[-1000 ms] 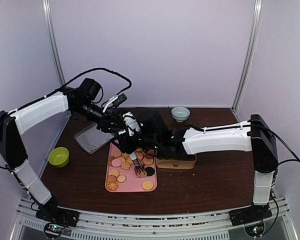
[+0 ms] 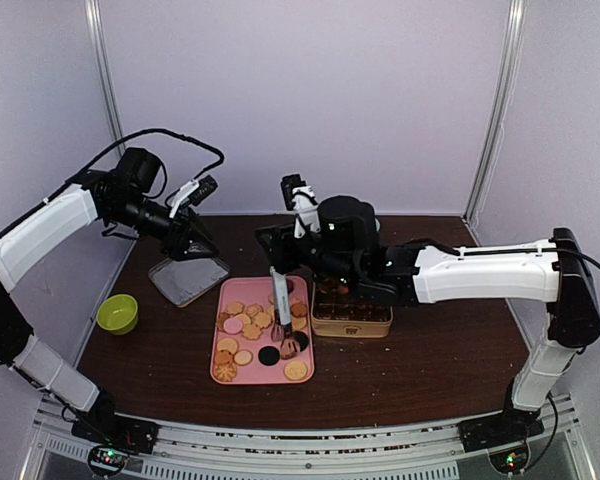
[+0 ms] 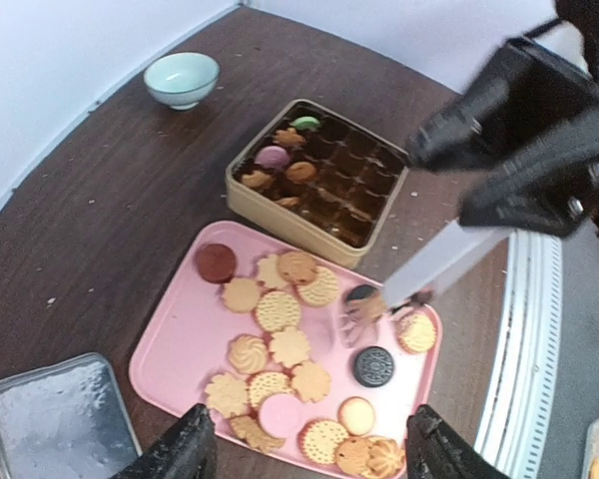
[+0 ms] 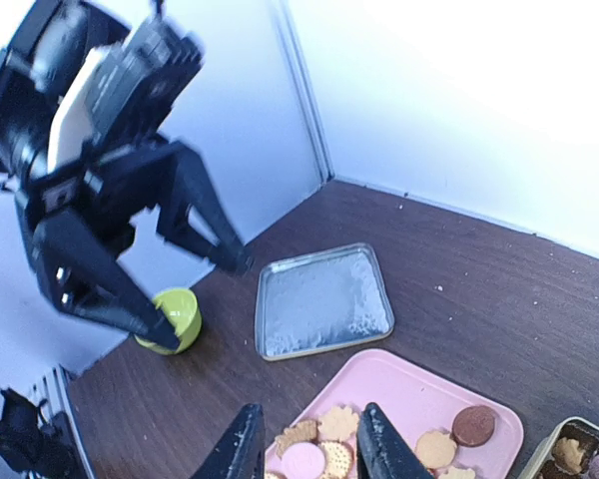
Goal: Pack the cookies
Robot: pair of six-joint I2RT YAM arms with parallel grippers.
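A pink tray [image 2: 242, 375] holds several cookies, some dark, some pale, one pink. A sectioned box [image 3: 290, 224] beside it has a few cookies in some compartments. My left gripper [image 2: 195, 250] hangs open up to the left of the pink tray, nothing between its fingers. My right gripper is higher over the tray; its fingertips show at the bottom of the right wrist view, apart, with nothing clearly between them. A white-handled tool [image 3: 439, 261] with a blurred head falls below it over the tray's right side.
A metal tray [image 2: 190, 280] lies at back left, a green bowl [image 2: 118, 314] at front left, a pale blue bowl [image 3: 182, 78] behind the box. The table is clear at front and right.
Both arms have drawn apart: left toward the left, right up and to the right. The white-handled tool has moved right.
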